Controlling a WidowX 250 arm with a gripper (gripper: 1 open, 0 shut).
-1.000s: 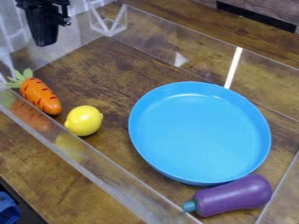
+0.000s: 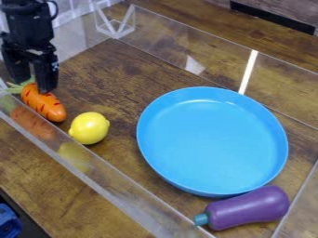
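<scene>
My black gripper (image 2: 32, 76) has its open fingers low at the upper left, around the top of an orange toy carrot (image 2: 45, 105) with green leaves; whether they touch it is unclear. Right of the carrot sits a yellow lemon (image 2: 88, 128). A large blue plate (image 2: 211, 139) fills the centre right, and a purple eggplant (image 2: 248, 209) lies at the lower right.
Clear walls (image 2: 112, 181) border the wooden work surface. Bare wood lies between the gripper and the plate and above the plate. A dark blue object (image 2: 6, 223) is at the bottom left corner, outside the wall.
My gripper has come down from the top left to the carrot's upper end. The carrot, lemon, plate and eggplant look unmoved.
</scene>
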